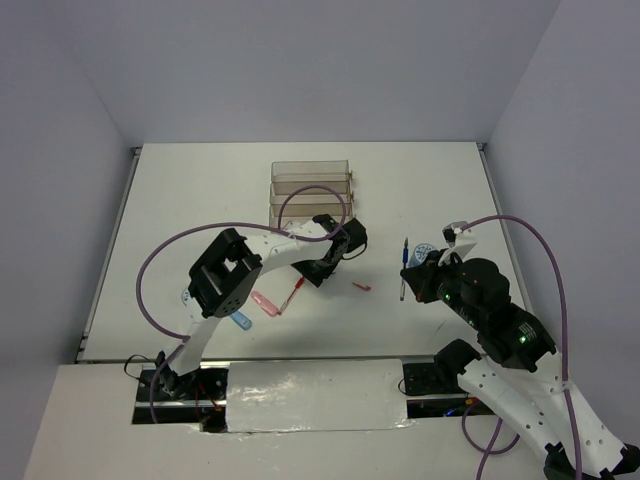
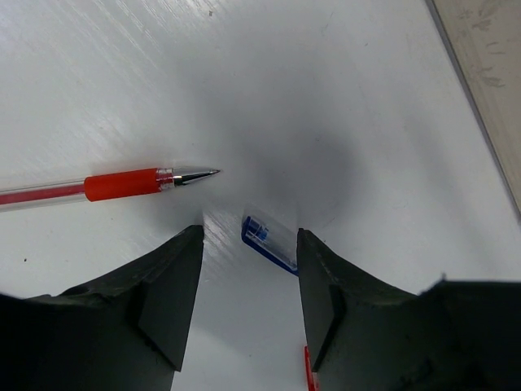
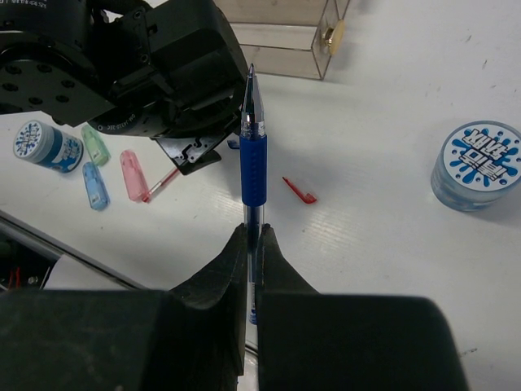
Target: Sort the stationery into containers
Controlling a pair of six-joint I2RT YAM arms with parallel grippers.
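My right gripper is shut on a blue pen (image 3: 253, 167), which stands tip up in the right wrist view and is clear of the left arm. In the left wrist view a small blue cap (image 2: 269, 244) lies between the parted fingers of my left gripper, partly behind one finger; that gripper stands part open. Left of it lies a red pen (image 2: 122, 184) on the white table. The red cap (image 3: 299, 191) sits on the table between the arms. From above, the left arm hides the blue cap.
A clear, divided container (image 1: 310, 170) stands at the back, partly behind the left arm. Pink (image 3: 133, 175), blue (image 3: 94, 186) and green (image 3: 95, 145) markers lie left, beside an upright jar (image 3: 61, 151). Another jar (image 3: 480, 163) stands on the right. The table's back right is clear.
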